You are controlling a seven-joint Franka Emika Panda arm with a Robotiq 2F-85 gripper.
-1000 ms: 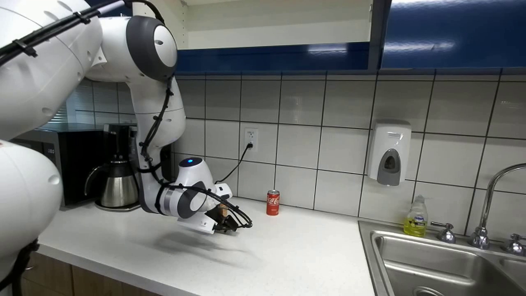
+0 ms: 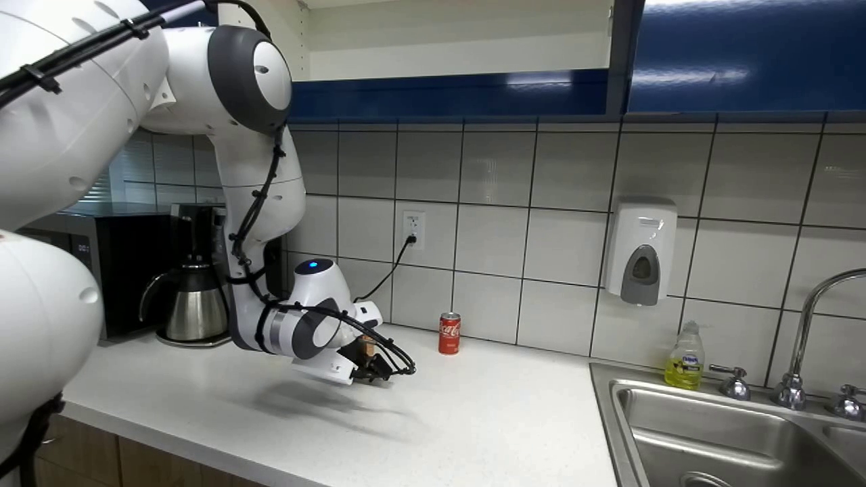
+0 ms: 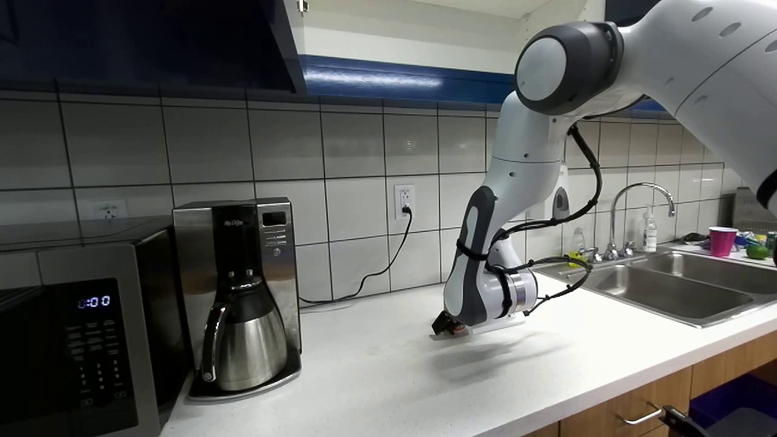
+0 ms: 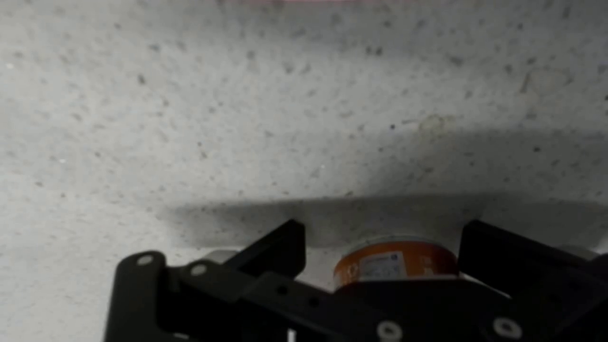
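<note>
My gripper is low over the white counter, its two black fingers (image 4: 279,248) spread apart. Between them in the wrist view shows an orange can (image 4: 422,259) with a pale label patch; its lower part is hidden behind the gripper body. A gap shows on the left side of the can, while its right side looks close to the other finger; whether they touch I cannot tell. In exterior view 1 only a bit of the orange can (image 2: 369,346) shows past the gripper. A red Coca-Cola can (image 2: 448,333) stands upright near the tiled wall, to the right of the gripper.
The coffee maker (image 3: 237,291) and microwave (image 3: 87,328) occupy the counter's left end. A plugged-in cord (image 3: 379,271) runs along the wall. To the right are the sink (image 2: 722,430) and a yellow soap bottle (image 2: 686,361). The counter's front is clear.
</note>
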